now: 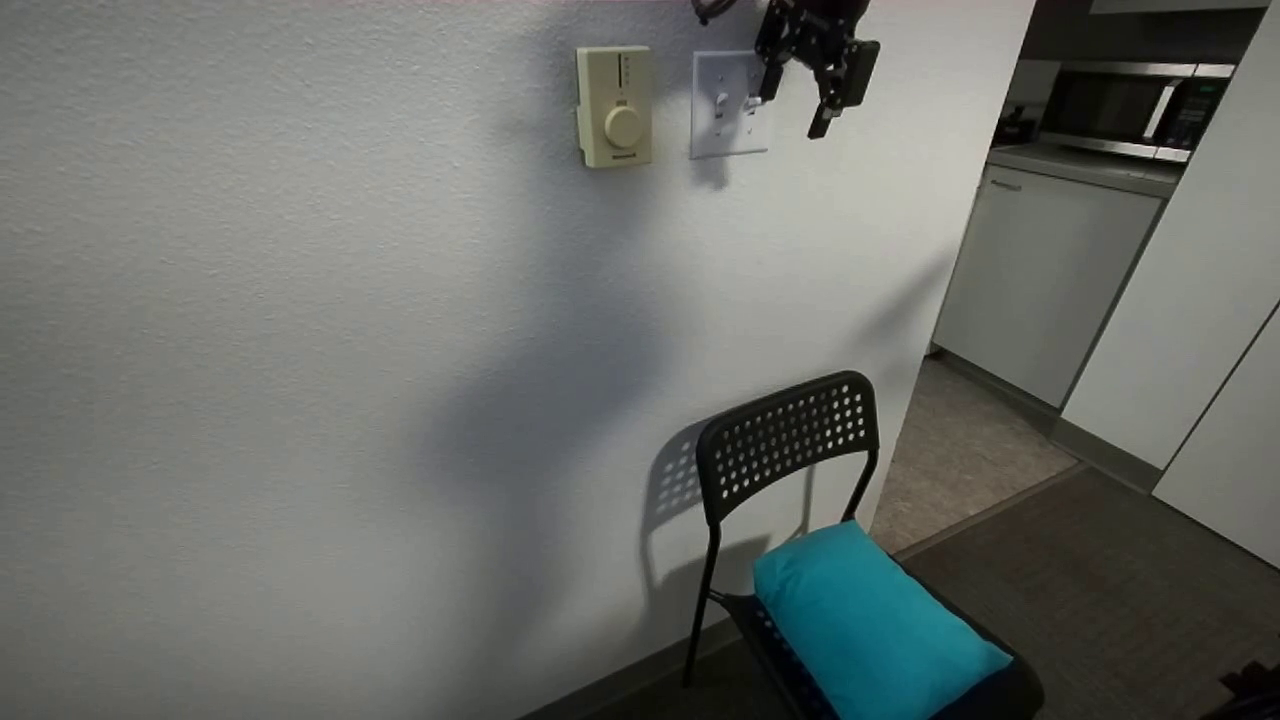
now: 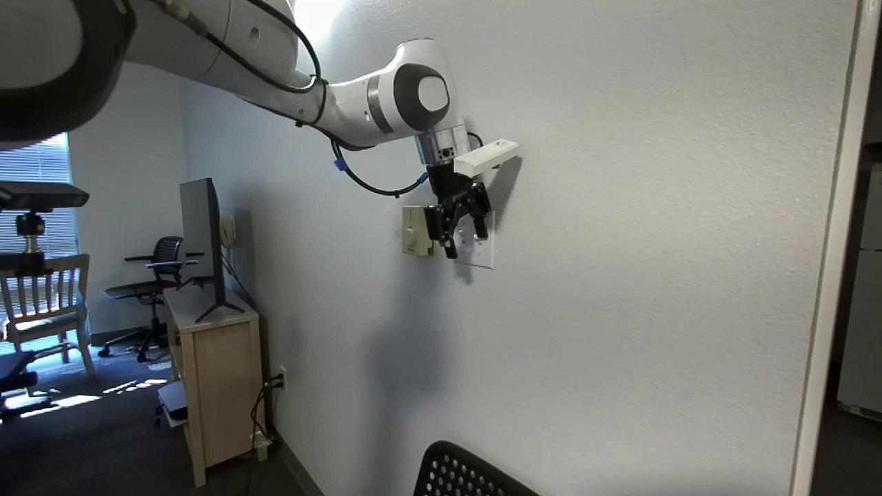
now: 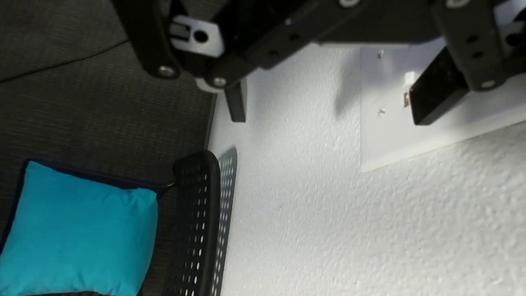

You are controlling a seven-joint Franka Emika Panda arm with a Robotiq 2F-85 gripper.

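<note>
My gripper is open, its two black fingers wide apart with nothing between them. It is close to the wall, at a white light-switch plate (image 1: 727,139). One finger (image 3: 439,91) stands over the plate, right beside a white switch toggle (image 3: 409,79); whether it touches cannot be told. The other finger (image 3: 236,103) is out away from the wall. In exterior view 1 another toggle (image 1: 721,101) shows on the plate, farther left. Part of the plate is hidden behind the gripper in exterior view 2.
A beige thermostat (image 1: 615,108) is mounted left of the plate. Below, a black chair (image 1: 786,438) with a turquoise cushion (image 1: 870,624) stands against the wall. A cabinet (image 2: 223,397) carries a monitor (image 2: 202,240) farther along. The wall right of the plate is bare.
</note>
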